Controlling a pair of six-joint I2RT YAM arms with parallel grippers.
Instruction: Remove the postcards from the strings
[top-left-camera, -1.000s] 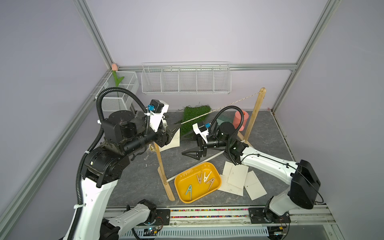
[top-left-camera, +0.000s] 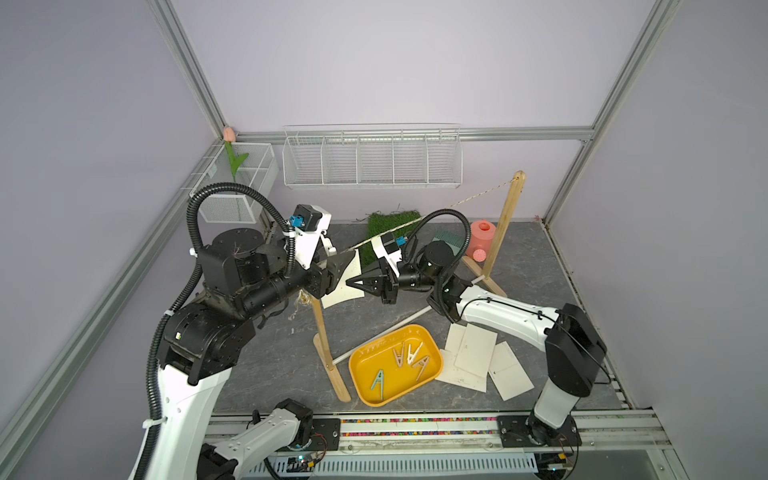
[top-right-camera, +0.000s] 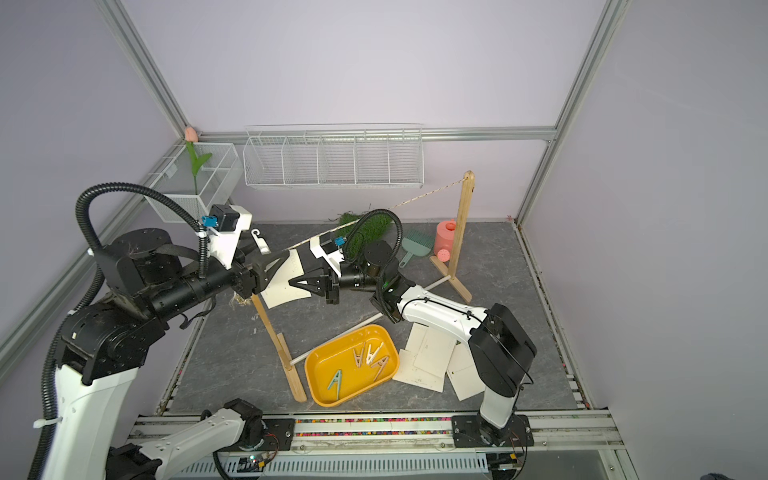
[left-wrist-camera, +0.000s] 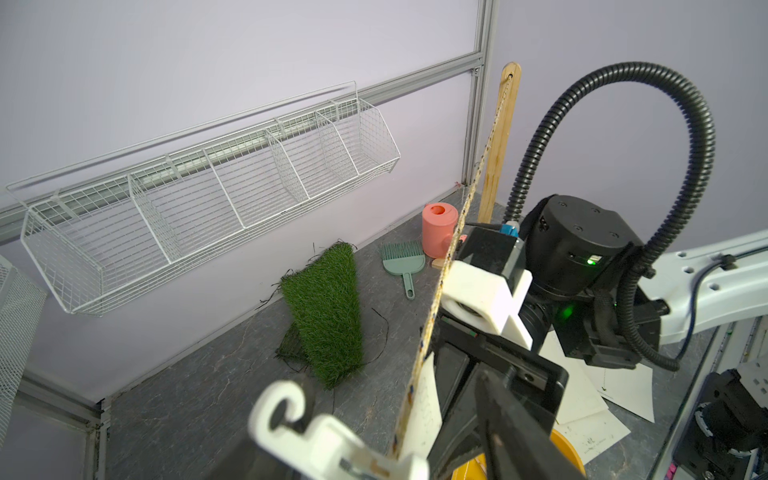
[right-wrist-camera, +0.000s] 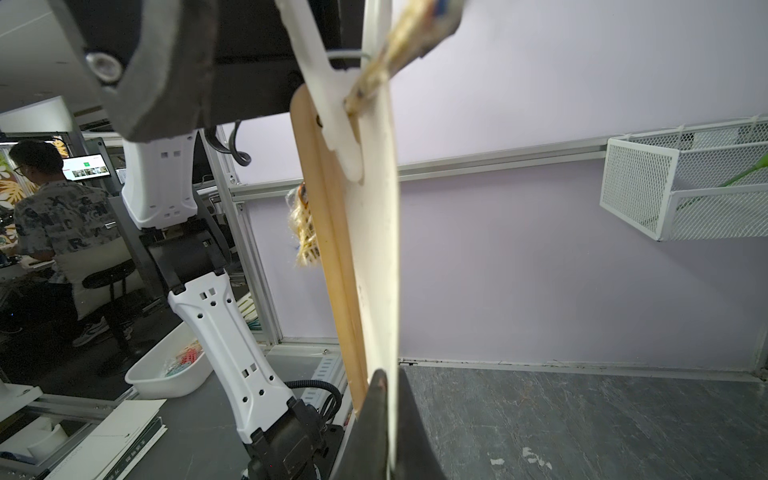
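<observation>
A white postcard (top-left-camera: 342, 289) hangs from the string (top-right-camera: 429, 193) near the left wooden post. A white clothespin (right-wrist-camera: 332, 112) is at its top, close to my left gripper (top-left-camera: 340, 264). Whether that gripper's fingers are round the clip is unclear. My right gripper (top-left-camera: 356, 281) is shut on the postcard's edge, seen edge-on (right-wrist-camera: 384, 256) between its fingertips. Several removed cards (top-left-camera: 476, 352) lie on the floor at the front right, beside a yellow tray (top-left-camera: 376, 352) holding several clothespins.
The wooden frame (top-left-camera: 508, 208) spans the work area. Artificial grass (left-wrist-camera: 328, 312), a dustpan (left-wrist-camera: 404, 260) and a pink watering can (left-wrist-camera: 438, 228) are at the back. Wire baskets (top-left-camera: 372, 160) hang on the back and left walls.
My right gripper has risen leftward to the hanging postcard and shut on it. My left gripper has moved slightly.
</observation>
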